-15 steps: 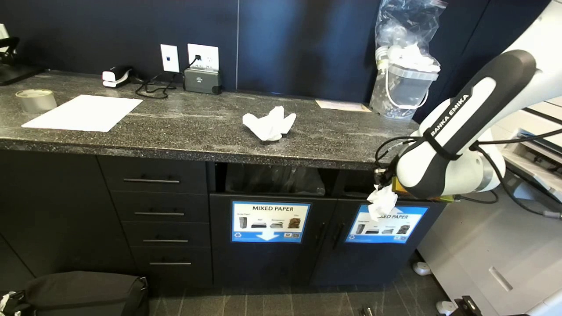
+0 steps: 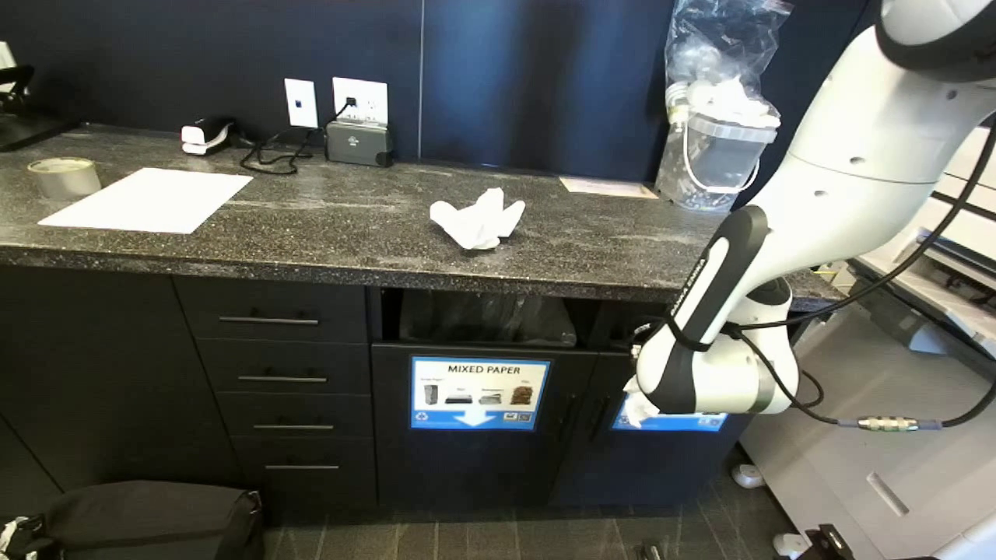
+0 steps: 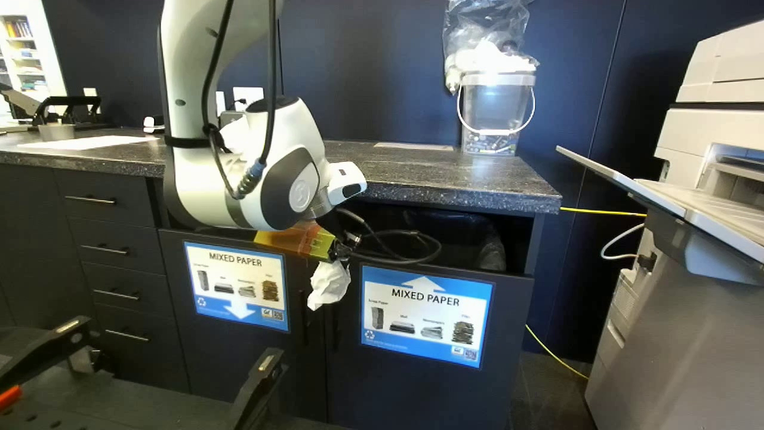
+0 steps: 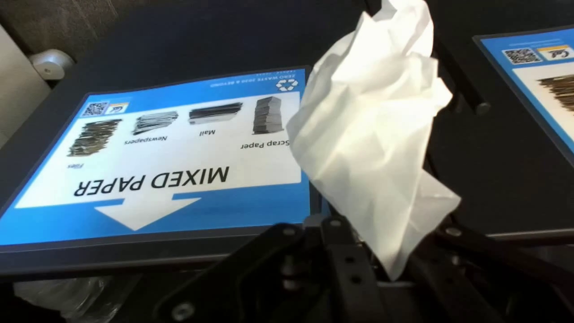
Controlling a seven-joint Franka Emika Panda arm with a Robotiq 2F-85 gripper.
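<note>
A crumpled white paper (image 4: 371, 118) fills the right middle of the wrist view, its lower end pinched where my gripper is shut on it. From the second exterior view, this paper (image 3: 329, 283) hangs below the gripper (image 3: 341, 255), in front of the cabinet doors and below the slot openings. Only a small edge of it (image 2: 640, 405) shows past the arm in the first exterior view, where the gripper itself is hidden. Another crumpled white paper (image 2: 478, 220) lies on the countertop (image 2: 364, 210) near its front edge.
Two cabinet bins carry Mixed Paper signs, the left sign (image 2: 481, 393) and the right sign (image 3: 427, 315); dark openings (image 3: 458, 229) lie above the doors. A clear bucket (image 2: 719, 154) stands at the counter's back right. A flat sheet (image 2: 149, 200) and tape roll (image 2: 64, 177) lie left.
The arm has swung leftward and lower in the first exterior view, carrying the held paper down and slightly left. The paper on the counter stays put.
</note>
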